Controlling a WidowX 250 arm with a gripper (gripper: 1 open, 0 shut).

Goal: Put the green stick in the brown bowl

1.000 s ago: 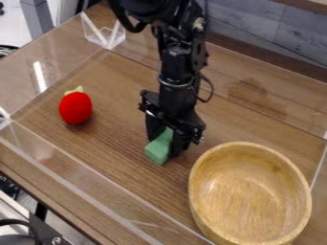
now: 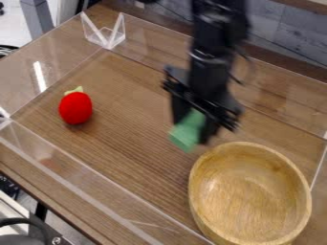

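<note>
The green stick [image 2: 188,130] is blurred and hangs just behind and left of the bowl's rim. My gripper [image 2: 192,117] is shut on it, with the dark arm reaching down from the top of the view and blurred by motion. The stick's upper part is hidden among the gripper's fingers. At the front right sits the large brown bowl [image 2: 205,191], which looks empty.
A red tomato-like object [image 2: 76,107] rests on the wooden table [image 2: 115,158] at the left. A clear plastic piece [image 2: 105,32] stands at the back left. Dark cables [image 2: 19,226] lie at the front left corner. The table's middle is clear.
My gripper and the green stick have moved up and to the right, toward the bowl. The bowl and the red object have stayed in place.
</note>
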